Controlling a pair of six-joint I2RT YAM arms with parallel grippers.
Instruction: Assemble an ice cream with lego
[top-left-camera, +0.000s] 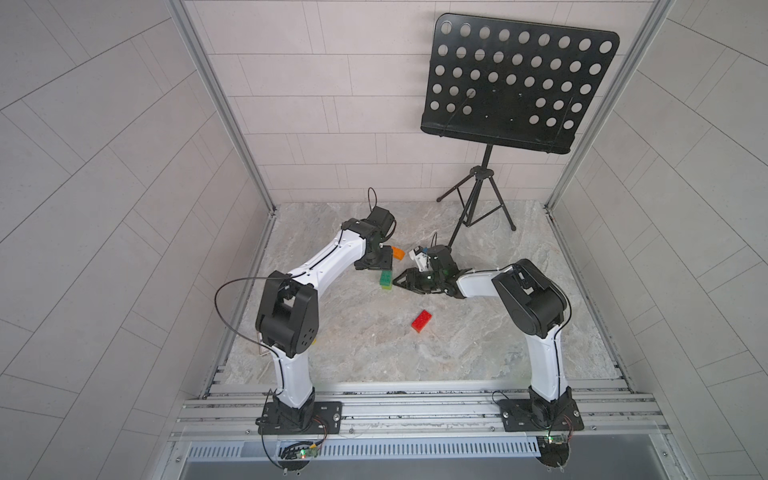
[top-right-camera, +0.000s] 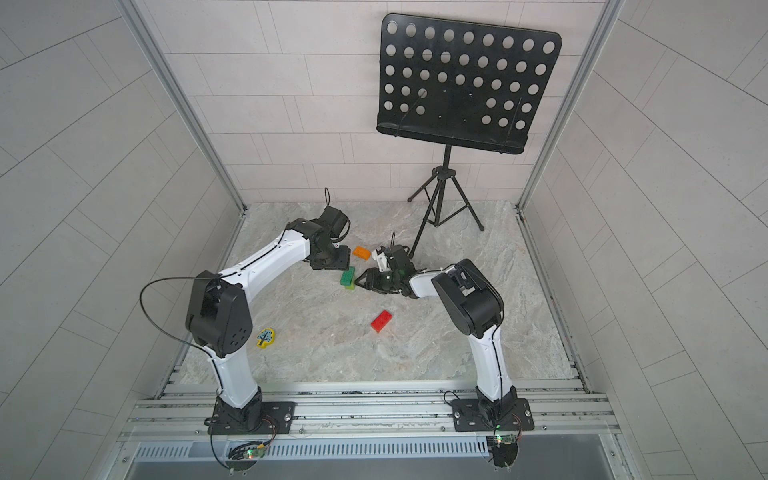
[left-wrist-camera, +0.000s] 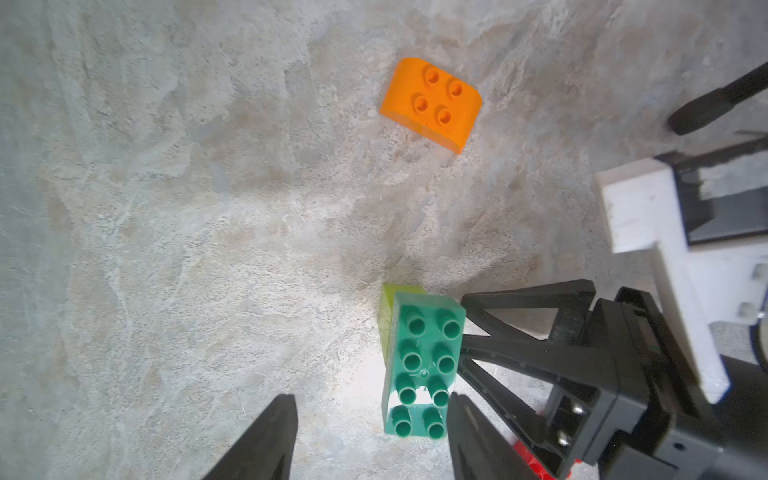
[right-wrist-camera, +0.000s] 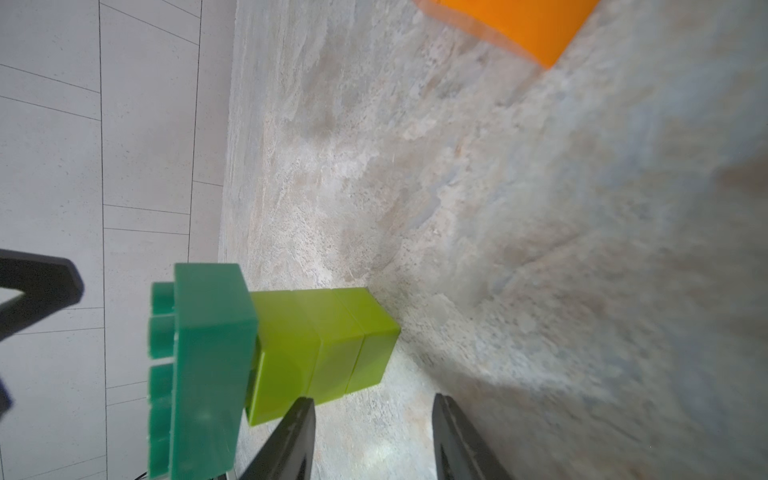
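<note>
A dark green brick stands stacked with light green bricks on the floor, just beside the right gripper. My left gripper hovers above it, open and empty, its fingertips at the bottom of its wrist view. My right gripper is open low by the stack, with nothing seen between its fingertips. An orange brick lies behind the stack. A red brick lies toward the front of the floor.
A black music stand occupies the back right. A small yellow piece lies at the front left beside the left arm. The front middle floor is mostly clear.
</note>
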